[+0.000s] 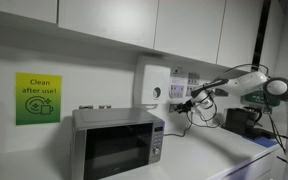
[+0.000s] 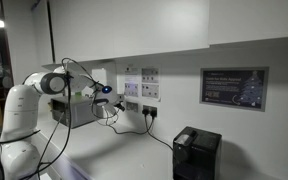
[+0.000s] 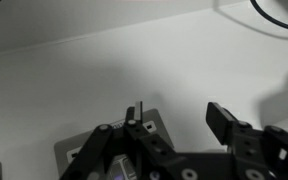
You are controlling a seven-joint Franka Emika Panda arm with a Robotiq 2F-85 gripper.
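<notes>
In the wrist view my gripper has its two black fingers apart, with only pale surface visible between them. A grey panel [image 3: 72, 145] with lighter patches lies partly behind the left finger; what it is I cannot tell. From the first exterior view, the gripper [image 1: 181, 106] hangs above the white counter, right of the microwave [image 1: 114, 146] and near the wall sockets [image 1: 177, 90]. The second exterior view has the gripper [image 2: 118, 106] small and close to the wall.
A white dispenser [image 1: 153, 82] hangs on the wall above the microwave. Cables [image 2: 139, 132] run from the sockets to the counter. A black machine [image 2: 195, 154] stands on the counter. White cupboards [image 1: 199, 32] overhang it. Bare counter [image 1: 204, 150] lies right of the microwave.
</notes>
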